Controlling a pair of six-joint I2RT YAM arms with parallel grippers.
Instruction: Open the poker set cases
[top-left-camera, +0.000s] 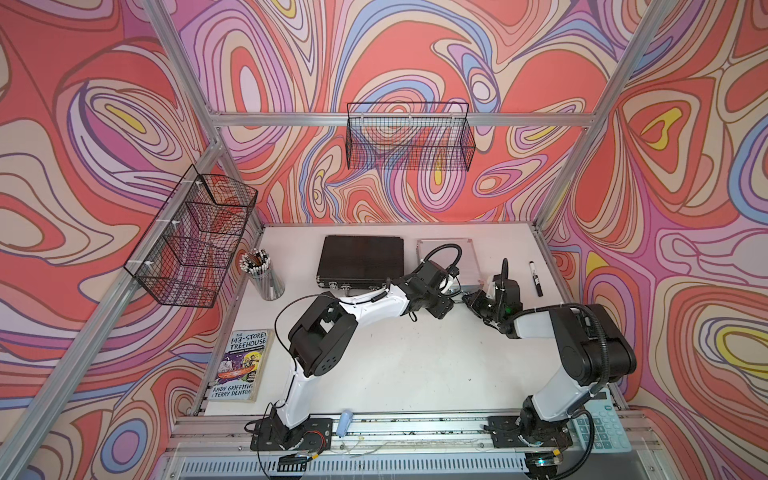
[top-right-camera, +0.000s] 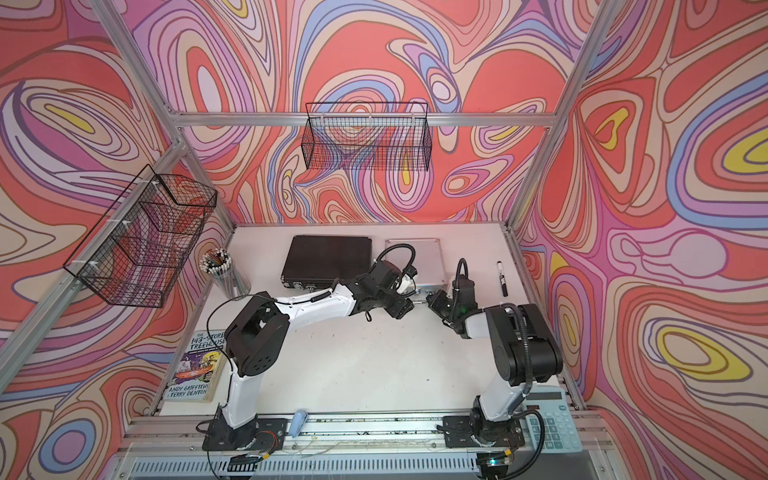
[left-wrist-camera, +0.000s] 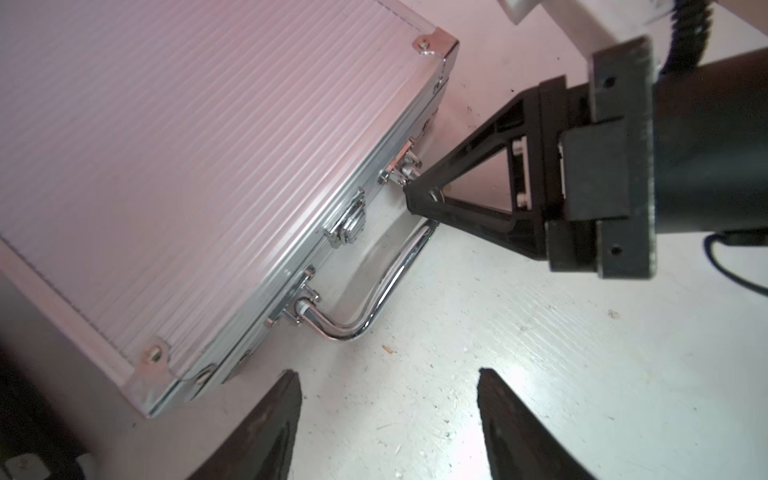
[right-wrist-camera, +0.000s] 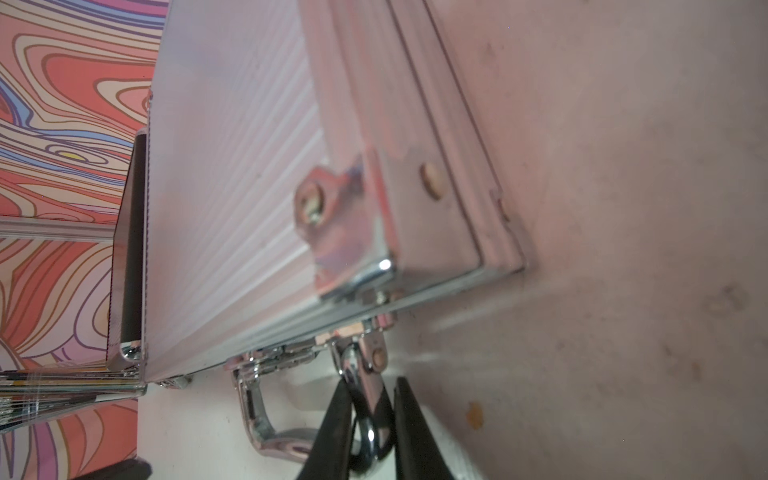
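Note:
A silver ribbed case (left-wrist-camera: 184, 120) lies closed on the table, its metal handle (left-wrist-camera: 384, 284) and front latches (left-wrist-camera: 349, 224) facing the near side. My right gripper has its narrowly parted fingers on either side of one end of that handle; whether they press on it cannot be told. The left gripper stands open in front of the case, its fingers (left-wrist-camera: 276, 424) wide apart with bare table between them. To the left lies a closed black case (top-left-camera: 361, 260), its front edge partly behind my left arm.
A glass of pencils (top-left-camera: 268, 280) and a book (top-left-camera: 240, 364) stand on the left side. A black marker (top-left-camera: 535, 278) lies at the right. Both grippers are close together; the table's front middle is clear.

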